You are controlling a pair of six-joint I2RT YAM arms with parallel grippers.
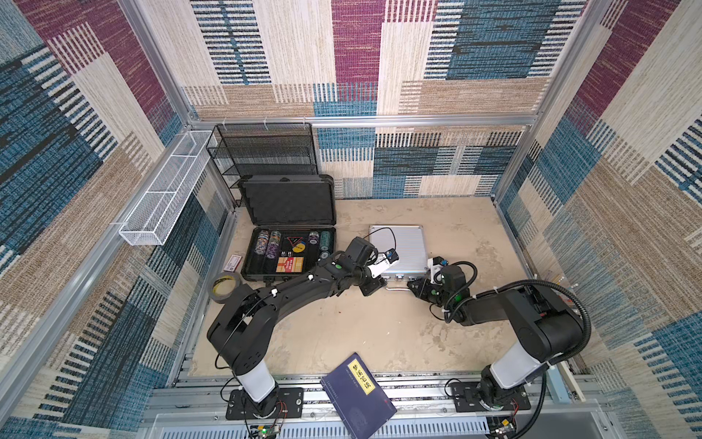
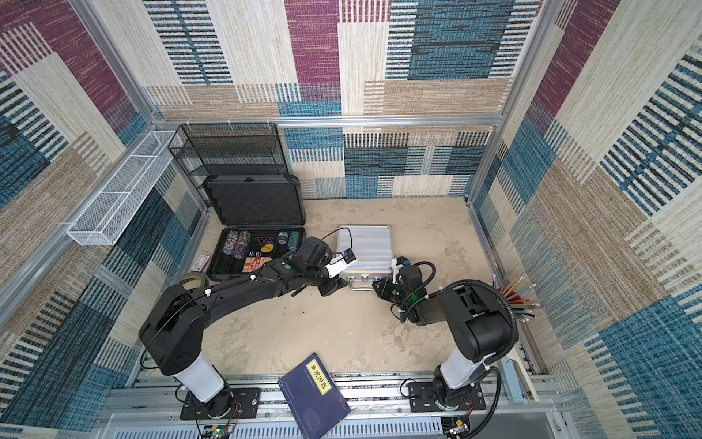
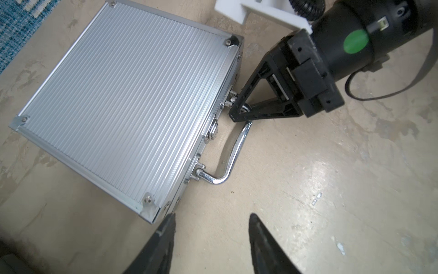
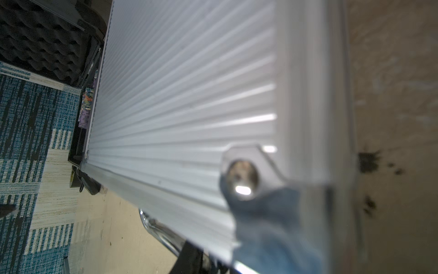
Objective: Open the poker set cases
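Observation:
A closed silver ribbed case point(image 1: 397, 245) lies mid-table, its handle point(image 3: 235, 150) and latches at the front. At its left, a black poker case point(image 1: 285, 201) stands open, showing chips and cards. My left gripper is open above the table by the silver case's front left corner, nothing between its fingers. My right gripper is at the silver case's right latch and handle end, fingertips low against the front; whether it is open or shut is hard to tell. In the right wrist view the lid fills most of the picture.
A tape roll point(image 1: 225, 287) and small card box point(image 1: 232, 263) sit left of the black case. Mesh racks point(image 1: 259, 139) stand at the back left, a blue book point(image 1: 357, 395) lies at the front. The table's middle front is clear.

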